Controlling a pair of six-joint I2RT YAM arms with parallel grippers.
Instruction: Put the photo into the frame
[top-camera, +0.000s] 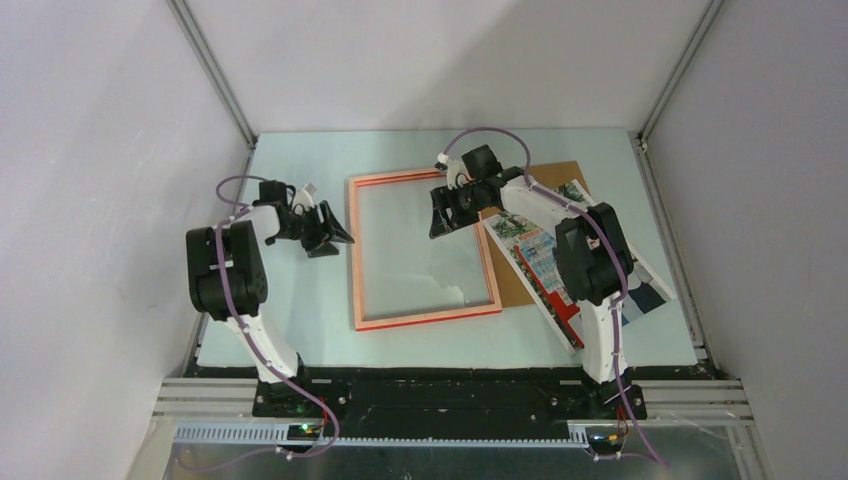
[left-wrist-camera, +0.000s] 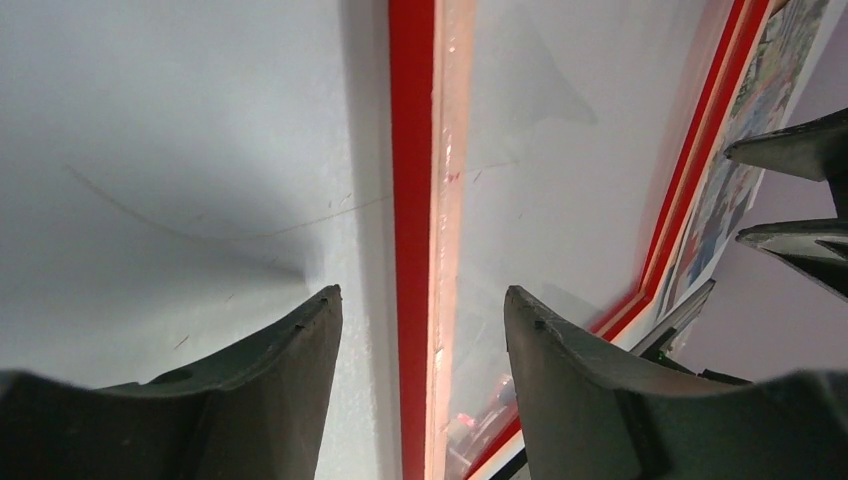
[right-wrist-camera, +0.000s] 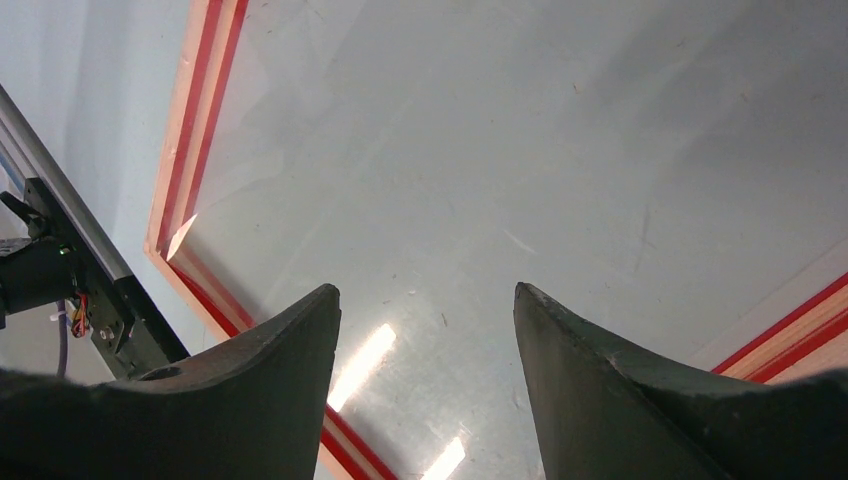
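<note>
A light wood frame with red lining (top-camera: 358, 260) lies mid-table, a clear pane (top-camera: 420, 260) filling it. Beside its left bar, my left gripper (top-camera: 330, 235) stands open; in the left wrist view that bar (left-wrist-camera: 425, 240) runs between the fingers, below them. My right gripper (top-camera: 450, 215) is over the pane's upper right part, fingers apart with nothing between them; its view shows the pane and frame bars (right-wrist-camera: 200, 110) beneath. Printed photo sheets (top-camera: 550, 280) lie to the right of the frame, partly under the right arm.
A brown board (top-camera: 515, 295) lies under the sheets beside the frame's right bar. The bare table (top-camera: 300, 150) is free at the back left and along the front. White walls stand at the back and both sides.
</note>
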